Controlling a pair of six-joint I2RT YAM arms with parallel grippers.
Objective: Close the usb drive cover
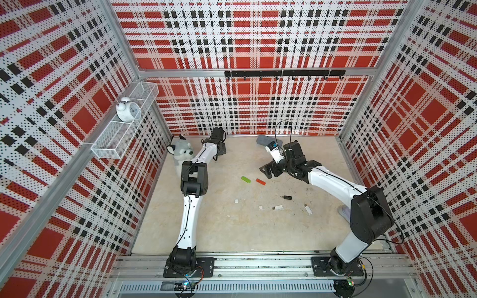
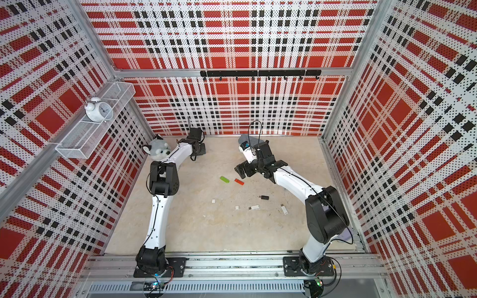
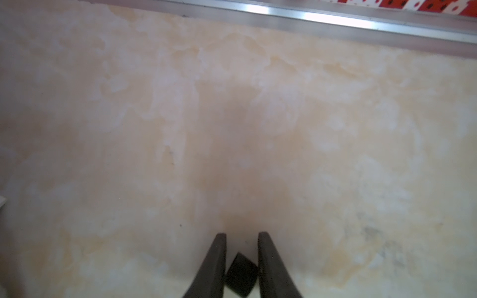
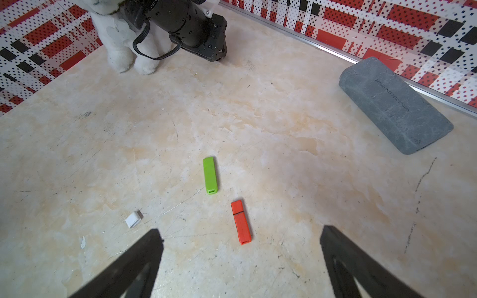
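Observation:
A small black piece, perhaps a usb cover (image 3: 242, 274), sits between the narrowly spaced fingers of my left gripper in the left wrist view. Whether they grip it, I cannot tell. A black usb drive (image 1: 287, 197) lies right of centre, plug end facing left. Two white drives (image 1: 277, 207) (image 1: 308, 209) lie near it, with small white covers (image 1: 236, 201) (image 1: 260, 207) apart from them. The green drive (image 4: 210, 175) and the red drive (image 4: 241, 222) look covered. My right gripper is open above the table, with nothing held.
A grey block (image 4: 395, 104) lies by the back edge. A plush toy (image 1: 181, 150) sits at the back left, close to the left arm. The wire basket (image 1: 106, 144) with a white clock (image 1: 128, 110) hangs on the left wall. The table's front left is clear.

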